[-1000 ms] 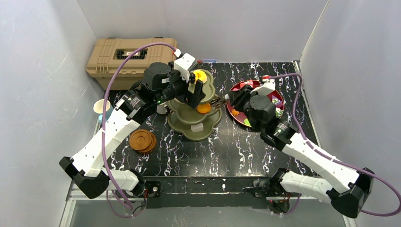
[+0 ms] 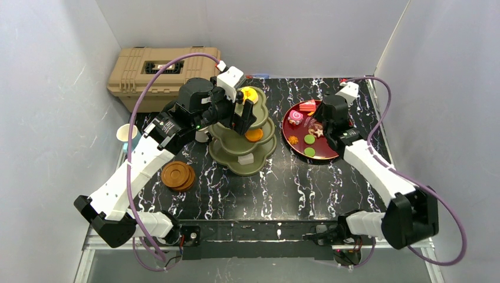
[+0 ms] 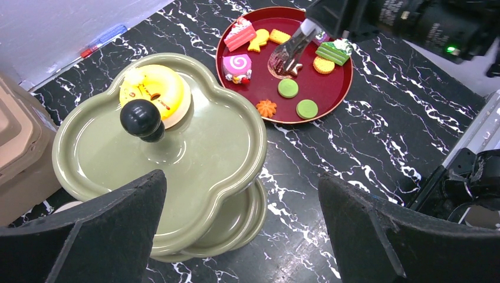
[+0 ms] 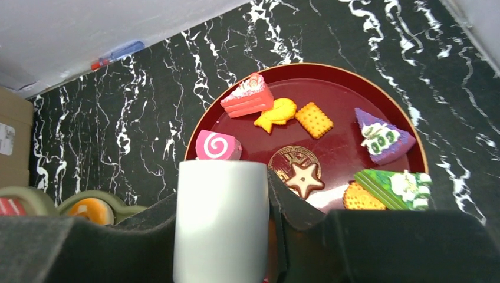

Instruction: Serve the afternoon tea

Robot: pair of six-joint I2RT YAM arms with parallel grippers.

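My left gripper stands open and empty near the green tiered stand [image 2: 239, 168]. A yellow donut [image 3: 152, 88] sits on the stand's top tier beside its black knob, and an orange piece [image 2: 254, 135] lies on the middle tier. Over the round red tray [image 2: 292, 144], my right gripper is closed around the white handle of a serving tool [image 4: 223, 236]. In the left wrist view, its slotted metal head [image 3: 287, 56] points down near a star cookie. Whether the head touches the cookie is hidden.
Other treats lie on the tray: a pink cake slice [image 4: 250, 97], a fish biscuit [image 4: 277, 114], a purple slice [image 4: 383, 138] and green rounds [image 3: 288, 88]. Brown coasters [image 2: 177, 176], a cup [image 2: 125, 132] and a tan case [image 2: 135, 73] stand left. The front middle is clear.
My right gripper and its tool have moved right, from beside the stand to above the red tray, and the right arm has folded inward. My left arm has stayed still.
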